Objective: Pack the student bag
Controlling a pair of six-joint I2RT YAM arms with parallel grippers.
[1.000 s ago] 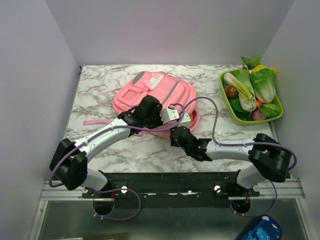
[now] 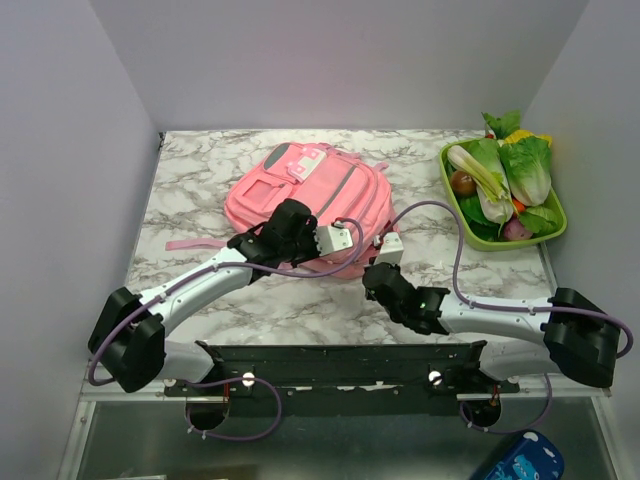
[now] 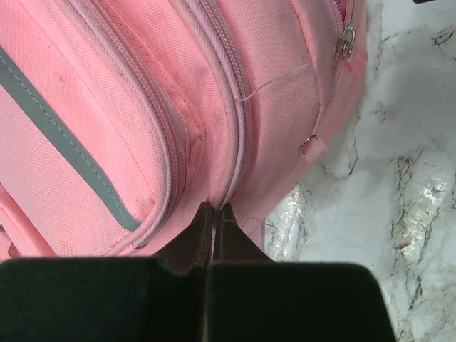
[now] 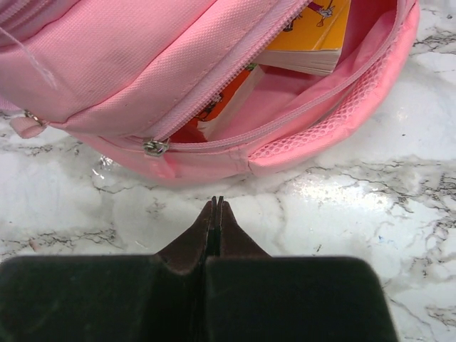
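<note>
The pink student bag (image 2: 310, 190) lies on the marble table, its reflective strip and zips showing. Through its partly unzipped mouth in the right wrist view, a yellow book (image 4: 308, 44) and an orange-red book (image 4: 229, 101) are visible inside. My left gripper is shut with its tips against the bag's pink piping (image 3: 231, 182); whether any fabric is pinched is hard to see. My right gripper is shut on nothing, over bare marble just in front of the bag's edge. A metal zip pull (image 4: 156, 147) lies beyond those tips, apart from them.
A green basket (image 2: 448, 190) of vegetables stands at the right. A pink strap (image 2: 195, 243) extends left from the bag. Marble is clear along the front (image 2: 290, 318). A blue patterned item (image 2: 530, 462) is at the bottom right, off the table.
The fingers of my right gripper closed at the bag's edge but missed the metal zip pull. My right gripper has moved right and slightly toward the front, away from the left one. The left arm has shifted a little left and forward. The bag lies where it was.
</note>
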